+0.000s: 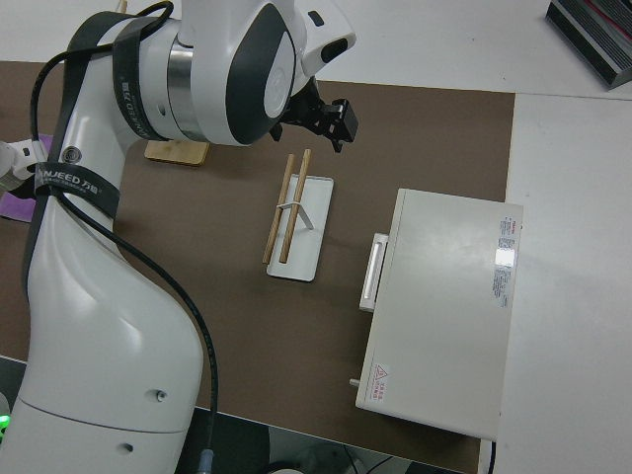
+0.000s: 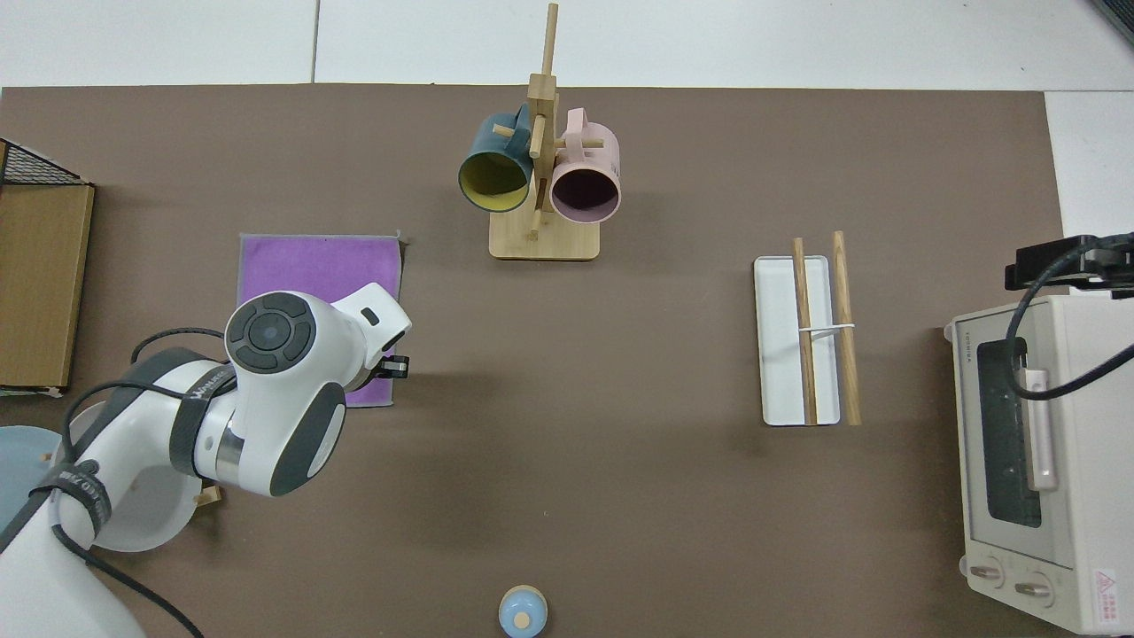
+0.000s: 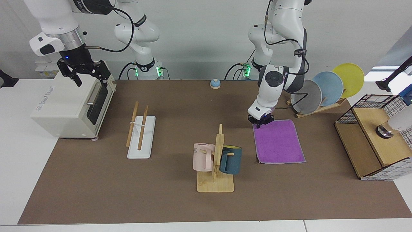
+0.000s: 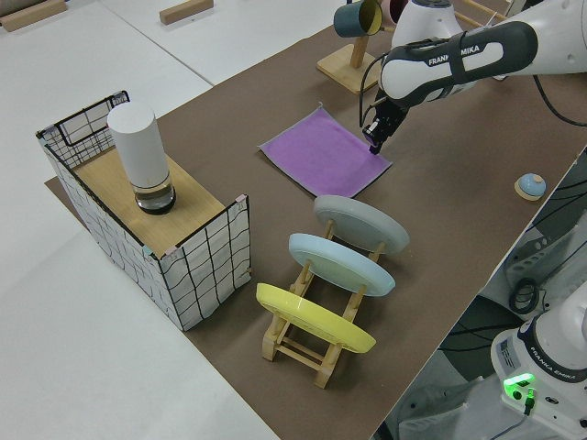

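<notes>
My left gripper [image 3: 261, 120] is low over the near edge of the purple cloth [image 3: 279, 143], beside the dish rack; its fingers are mostly hidden under the wrist, so its state is unclear. My right gripper [image 3: 87, 75] hangs open above the white oven [image 2: 1052, 457] at the right side. A wooden mug tree [image 2: 542, 239] holds a teal mug [image 2: 491, 170] and a pink mug [image 2: 585, 181].
A rack holds grey, blue [image 3: 328, 87] and yellow [image 4: 312, 316] plates. A wire-and-wood shelf [image 3: 359, 150] stands beside it. A white tray [image 2: 778, 340] carries two wooden sticks. A small blue round object [image 2: 522, 611] lies near the edge. The middle is clear.
</notes>
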